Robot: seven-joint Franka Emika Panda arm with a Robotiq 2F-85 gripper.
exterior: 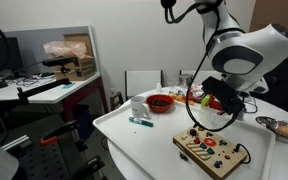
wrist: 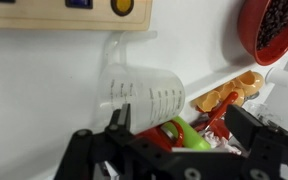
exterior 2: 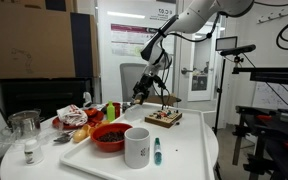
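In the wrist view my gripper stands open. Its dark fingers (wrist: 111, 146) frame the lower part of a clear, see-through measuring cup (wrist: 149, 92) with a handle toward the wooden board (wrist: 69, 13). Whether the fingers touch the cup cannot be told. From the side, the gripper (exterior: 231, 107) hangs low over the far right part of the white table, behind the board (exterior: 211, 153). The second exterior view has the gripper (exterior 2: 141, 98) far back, beyond the board (exterior 2: 165, 118).
A red bowl (exterior: 160, 103) of dark bits stands farther left, near a white mug (exterior: 138, 105) and a teal marker (exterior: 141, 122). A metal pan (exterior: 282, 128) lies at the right. Colorful items crowd the back; the front left table is clear.
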